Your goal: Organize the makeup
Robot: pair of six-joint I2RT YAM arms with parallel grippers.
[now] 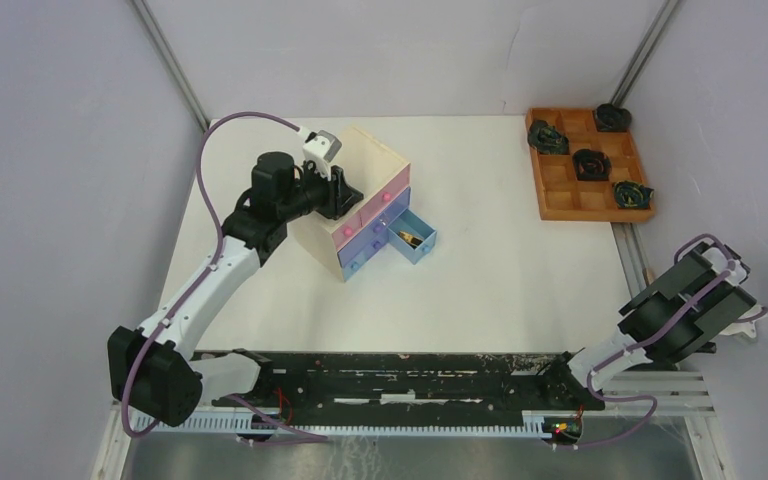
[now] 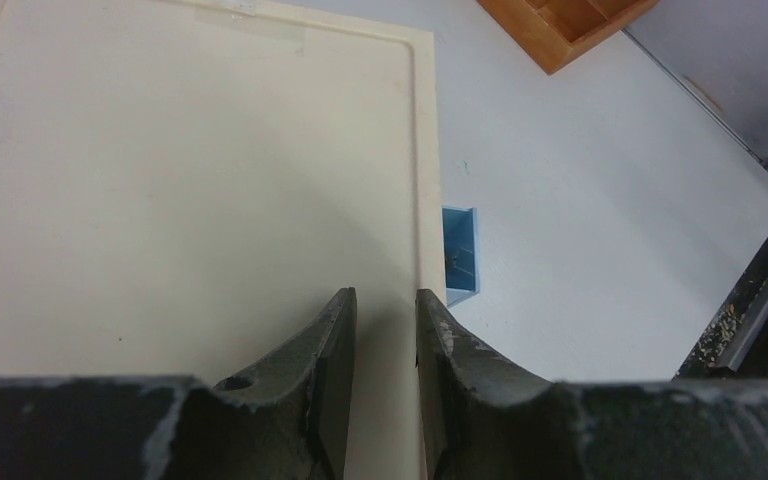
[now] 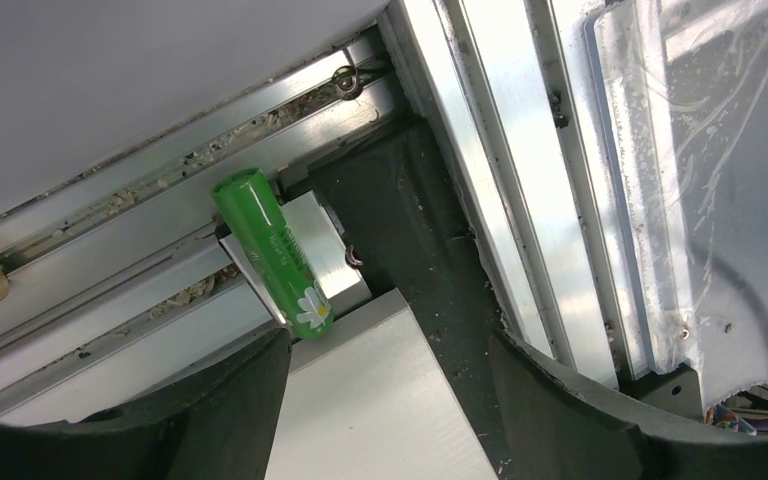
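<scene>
A cream drawer cabinet [image 1: 370, 155] with pink, purple and blue drawers stands left of centre. One blue drawer [image 1: 420, 250] is pulled out with small items inside. My left gripper is over the cabinet's top, its fingers slightly apart, nothing visible between them. My right gripper is off the table's right side, fingers apart, above metal rails where a green cylindrical tube [image 3: 272, 250] with a daisy print lies.
A wooden compartment tray [image 1: 560, 200] with several dark bundles sits at the back right. The middle and front of the white table [image 1: 490, 280] are clear.
</scene>
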